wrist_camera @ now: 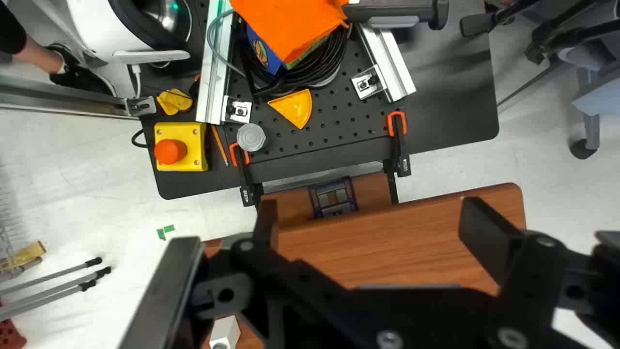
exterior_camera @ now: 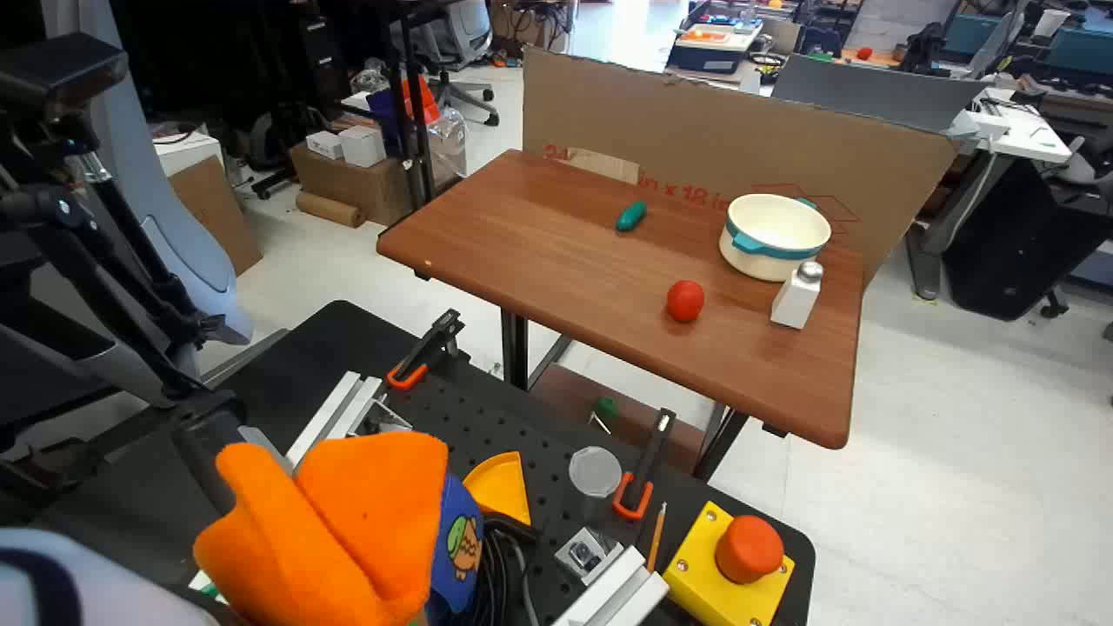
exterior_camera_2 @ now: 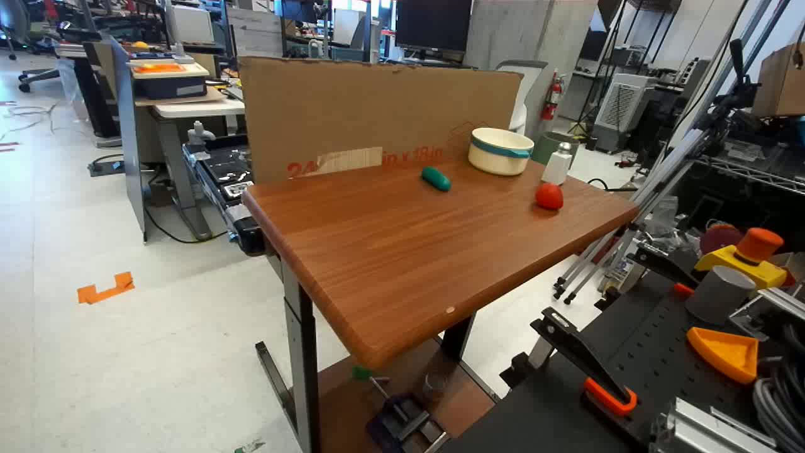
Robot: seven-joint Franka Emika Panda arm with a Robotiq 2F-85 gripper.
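On the brown table (exterior_camera: pixel 501 240) a cream pot with a teal band (exterior_camera: pixel 777 235) stands near the cardboard. Just in front of it is a white shaker with a metal top (exterior_camera: pixel 796 297). A red round object, perhaps a tomato (exterior_camera: pixel 685 301), lies closer to the front edge, and a dark green oblong object (exterior_camera: pixel 631 216) lies left of the pot. In the wrist view my gripper is open wide over the table, nothing between its fingers. Part of the shaker (wrist_camera: pixel 224 332) shows at the bottom; the pot, red and green objects are not visible there. Neither exterior view shows the gripper.
A cardboard sheet (exterior_camera_2: pixel 362 106) stands along the table's far side. Across a gap is a black bench (wrist_camera: pixel 453 99) with clamps, cables, an orange cloth mitt (exterior_camera: pixel 355 532) and a yellow box with a red button (exterior_camera: pixel 730 563). The table's left half is bare.
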